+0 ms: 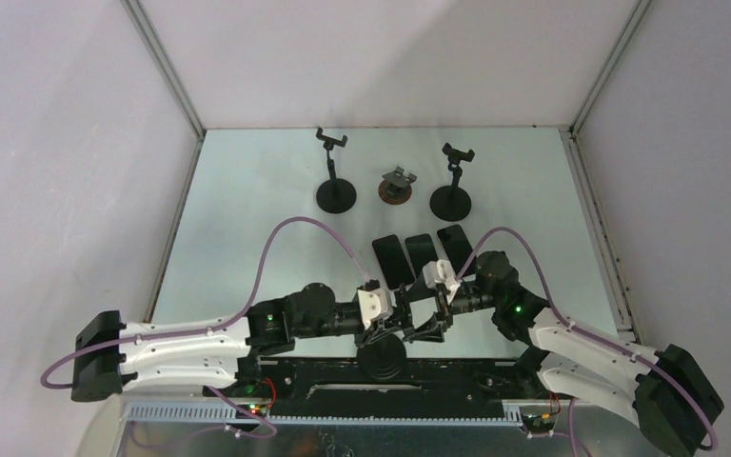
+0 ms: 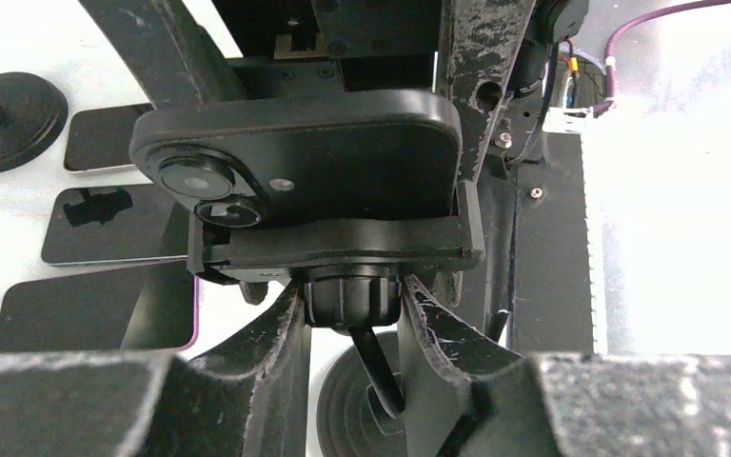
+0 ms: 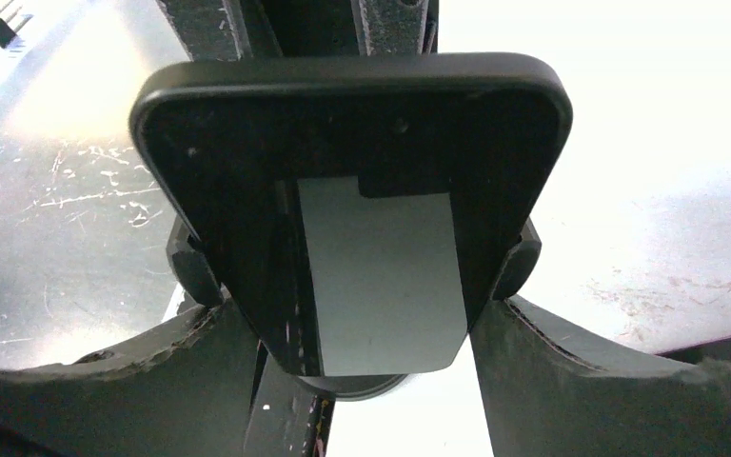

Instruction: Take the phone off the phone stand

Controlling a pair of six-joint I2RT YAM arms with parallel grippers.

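Note:
The black phone point(image 2: 314, 162) rests in the phone stand's holder point(image 2: 343, 243), its camera side toward my left wrist view. In the right wrist view the phone point(image 3: 381, 267) shows its dark screen with a grey reflection. My left gripper is closed round the stand's neck, just under the holder. From the opposite side, my right gripper straddles the phone, a finger near each side edge. Whether it is clamped cannot be told. In the top view the stand's round base point(image 1: 382, 357) lies below the left gripper point(image 1: 403, 309) and right gripper point(image 1: 425, 312).
Three phones lie beyond the arms, including a left phone point(image 1: 393, 260) and a right phone point(image 1: 454, 248). Behind them stand a left stand point(image 1: 336, 196), a small stand point(image 1: 396, 190) and a right stand point(image 1: 451, 204). The table's left part point(image 1: 233, 219) is clear.

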